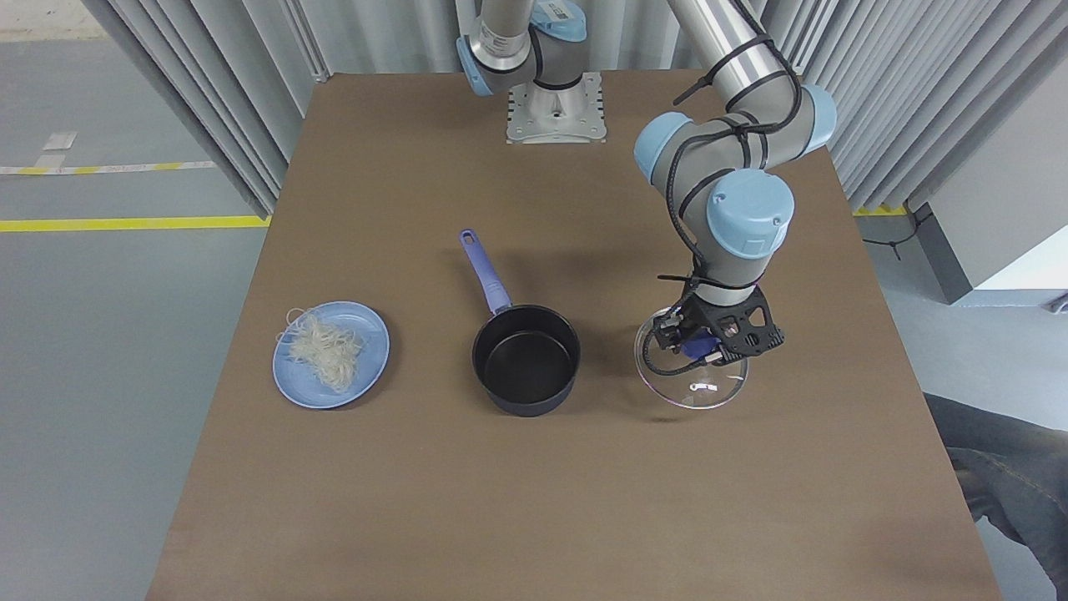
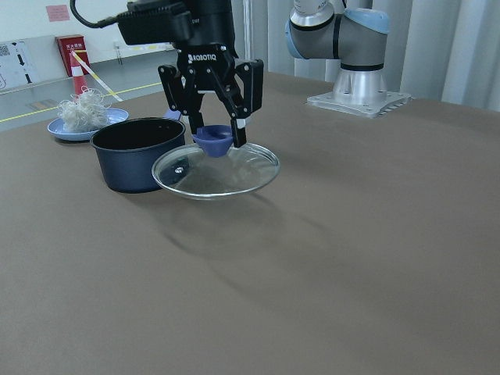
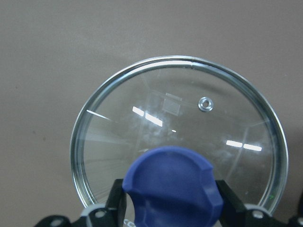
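Observation:
My gripper [image 2: 216, 133] is shut on the blue knob [image 3: 171, 184] of a clear glass lid [image 1: 691, 387], holding it over the table to the right of the pan in the front view. The dark pan [image 1: 526, 362], with a purple handle [image 1: 483, 266], stands uncovered and empty at the middle of the table. In the left view the lid hangs beside the pan, a little above the tabletop; in the wrist view it fills most of the frame below my fingers.
A blue plate [image 1: 295, 386] with pale noodle-like strands [image 1: 328, 351] lies left of the pan. My own arm's base [image 1: 556, 120] is at the back edge. The front half of the table [image 1: 561, 511] is clear; a person's leg shows beyond the right edge.

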